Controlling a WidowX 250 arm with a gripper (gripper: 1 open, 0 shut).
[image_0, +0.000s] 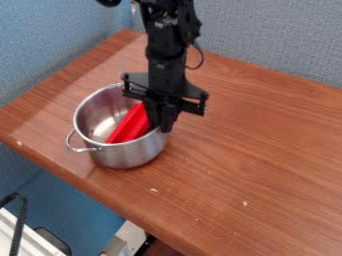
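A steel pot with a wire side handle sits near the left front edge of the wooden table. A red object lies inside it. My black gripper is down at the pot's right rear rim, partly inside; its fingertips are hard to make out, and I cannot see anything held between them.
The table is bare to the right and at the back left. Blue-grey walls stand behind and at the left. Below the left edge are a dark cable and white hardware.
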